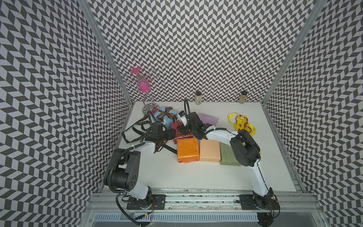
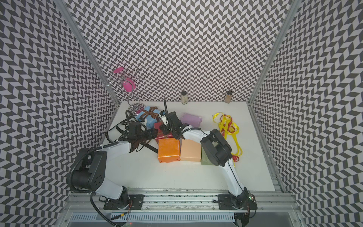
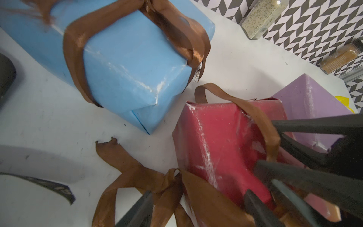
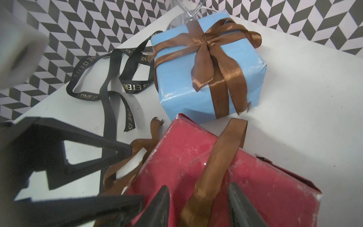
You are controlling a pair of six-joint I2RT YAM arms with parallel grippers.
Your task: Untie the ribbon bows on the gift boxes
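A red box [image 4: 177, 151] carries a loosened brown ribbon [image 4: 217, 166] across its top; its tied part [image 3: 170, 181] hangs at the box's left side. My left gripper stands with its fingers apart at the red box's near left, the brown ribbon passing between the fingers but not visibly pinched. My right gripper is open over the red box, the ribbon strip running between its fingertips. Behind them sits a blue box [image 4: 174, 94] with its brown bow [image 4: 204, 41] still knotted on top.
Orange [image 1: 188, 149], peach [image 1: 210, 150], green [image 1: 228, 155] and purple [image 1: 208, 119] boxes crowd around, without ribbons showing. Black ribbon [image 4: 109, 87] lies at left, yellow ribbon [image 1: 240, 121] at right. A wire stand [image 1: 150, 107] occupies the back left. The front table is clear.
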